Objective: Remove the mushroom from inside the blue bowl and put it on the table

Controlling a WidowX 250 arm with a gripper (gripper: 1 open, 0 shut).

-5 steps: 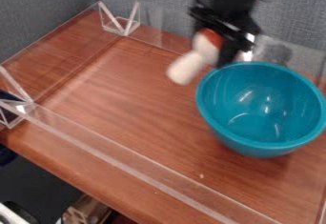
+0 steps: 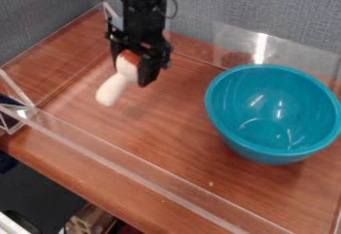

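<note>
The mushroom has a pale stem and a reddish-orange cap, and it slants with the stem end toward the lower left. My black gripper is shut on its cap end, over the back left part of the wooden table. Whether the stem's tip touches the wood or hangs just above it, I cannot tell. To the right stands the blue bowl, with nothing visible inside. The fingers hide part of the cap.
Bare wood surrounds the mushroom to the front and left. Clear low walls edge the table, one along the front. A clear triangular brace stands at the left edge. Behind rises a grey partition.
The gripper has carried the mushroom leftward from beside the bowl's upper left rim and lower in the view. The bowl has stayed in place.
</note>
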